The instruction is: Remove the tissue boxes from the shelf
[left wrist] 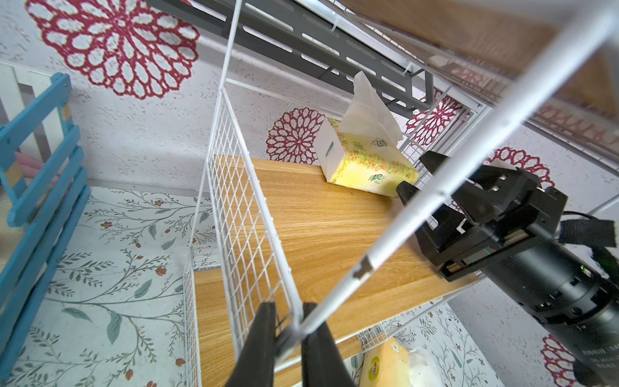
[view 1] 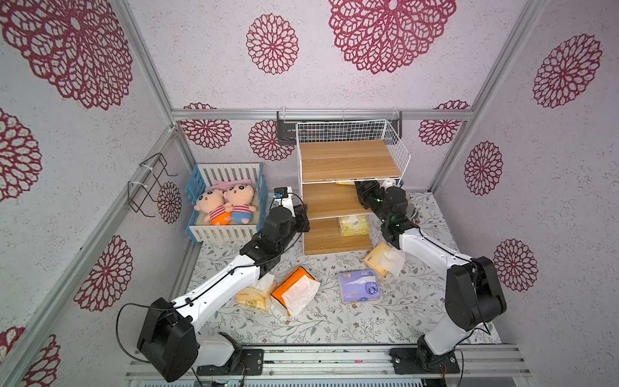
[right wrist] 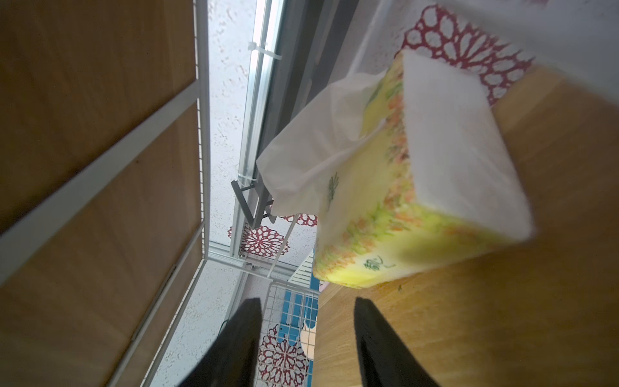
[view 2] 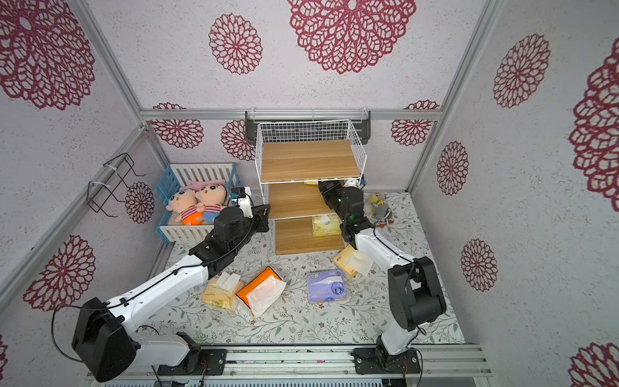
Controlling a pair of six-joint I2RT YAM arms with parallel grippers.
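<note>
On the middle board of the shelf (view 1: 335, 201) stands a yellow and white tissue box (left wrist: 374, 164), a white tissue sticking out of it. My right gripper reaches in from the right side, its fingers apart and empty, close to that box but not around it. My left gripper is shut on the white shelf frame (left wrist: 361, 267) at its front left corner. Another yellow tissue box (view 1: 353, 225) sits on the bottom board. On the table lie an orange pack (view 1: 295, 290), a purple pack (view 1: 359, 285) and two yellowish packs (view 1: 252, 298).
The top board (view 1: 348, 158) is empty and roofs over the middle level. A blue and white crate (view 1: 225, 173) with two dolls stands left of the shelf. Behind the right arm sits a small plush toy (view 2: 379, 209). The table's front middle has free room.
</note>
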